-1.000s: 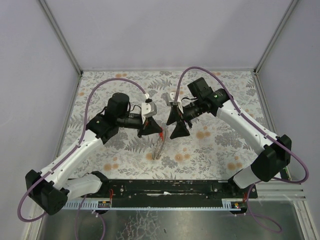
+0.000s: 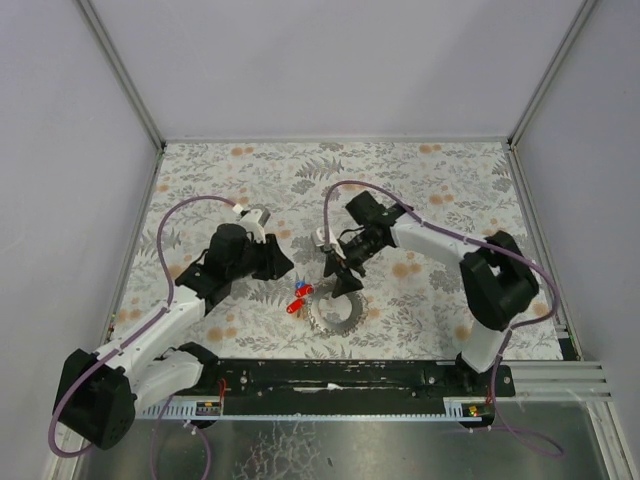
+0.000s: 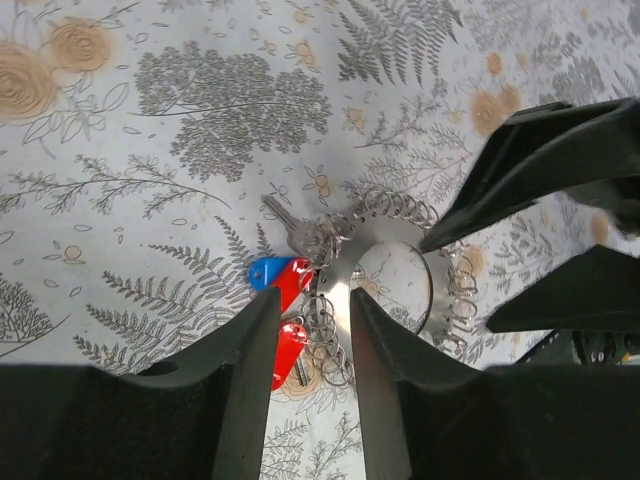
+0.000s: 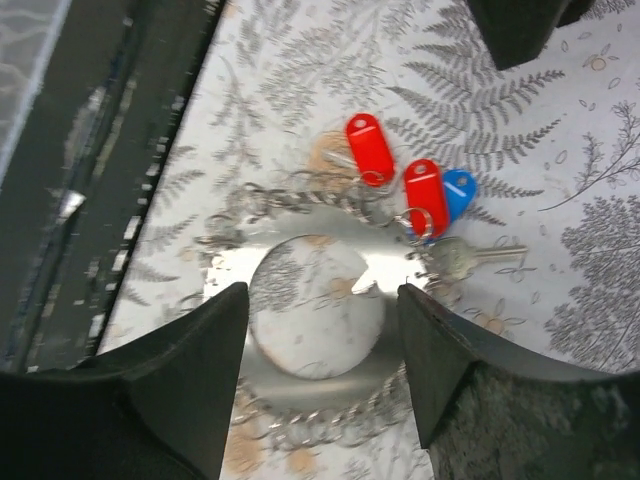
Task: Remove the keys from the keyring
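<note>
A flat metal keyring (image 2: 337,308) with a round hole and small loops around its edge lies on the table. On its left side are a silver key (image 3: 303,234), two red tags (image 4: 371,150) and a blue tag (image 4: 459,192). The right wrist view shows key and tags beside the ring, attached by small loops. Left of the ring, my left gripper (image 2: 285,265) is part open, its fingers (image 3: 245,370) apart and empty. Over the ring's upper part hovers my right gripper (image 2: 342,283), also open, nothing held; the ring (image 4: 318,394) shows past its fingertips.
The patterned tabletop (image 2: 400,310) is clear around the ring. My two grippers stand close together above it. A dark bar (image 2: 330,373) runs along the table's front edge.
About a second ago the keyring was tilted up at the left gripper; now it lies flat. The left gripper is now farther left than about a second ago, and the right is farther left and lower.
</note>
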